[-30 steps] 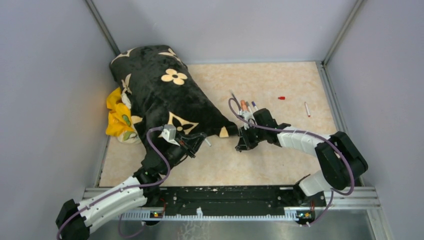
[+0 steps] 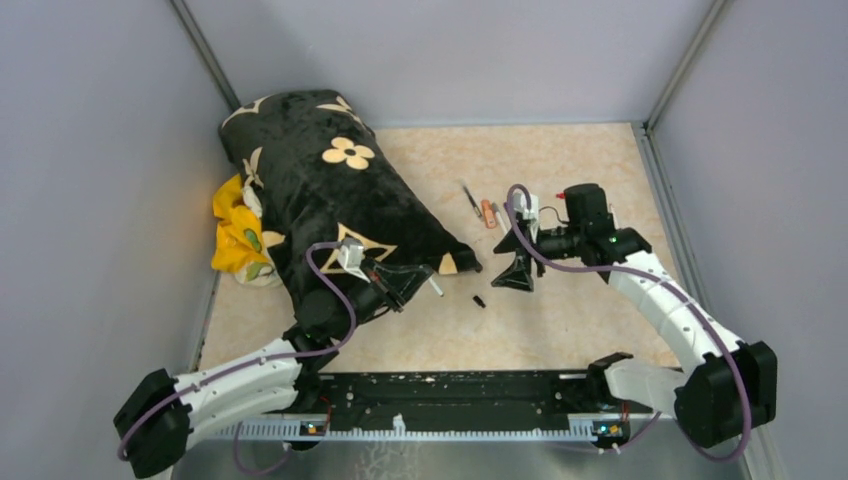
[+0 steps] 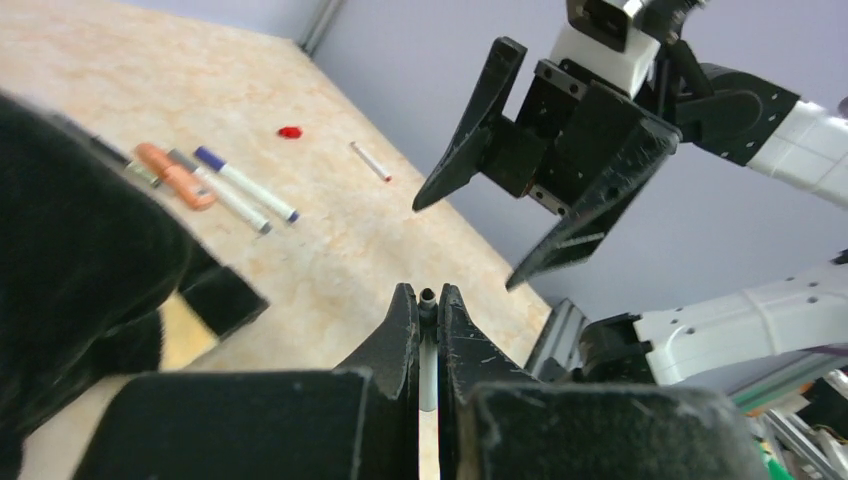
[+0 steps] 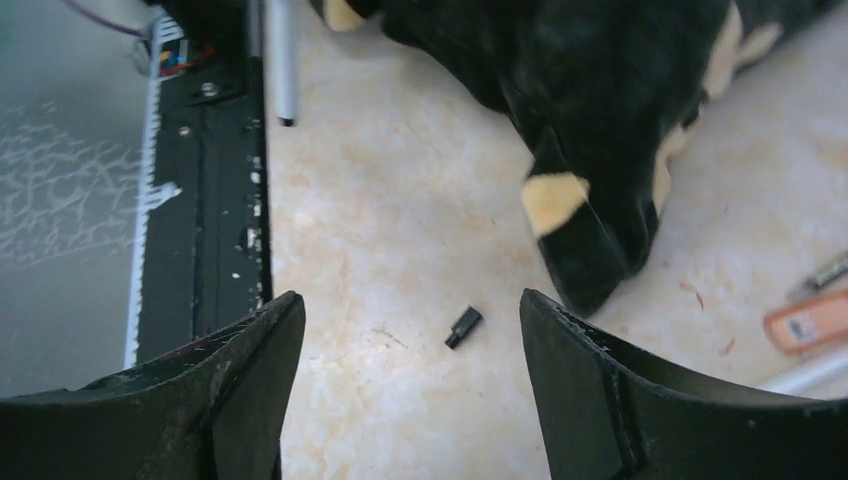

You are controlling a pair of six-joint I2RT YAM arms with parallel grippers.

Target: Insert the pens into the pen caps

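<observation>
My left gripper is shut on a white pen [image 3: 428,365], held over the table's middle with its dark end up in the left wrist view. A small black cap [image 2: 479,301] lies on the table to the right of that pen, also visible in the right wrist view [image 4: 464,326]. My right gripper is raised above the cap with its fingers spread and nothing between them. Several pens [image 3: 245,190], an orange marker [image 3: 175,175], a red cap [image 3: 290,132] and a white pen with a red end [image 3: 369,160] lie farther back on the table.
A dark patterned plush cloth [image 2: 330,190] covers the left of the table, with a yellow bag [image 2: 235,240] beside it. The table [image 2: 550,340] is clear at the front around the black cap. Walls enclose the sides and back.
My right gripper has lifted away from the black cap and moved right and back, its fingers now spread; the cap is uncovered. My left gripper has shifted slightly right with the pen.
</observation>
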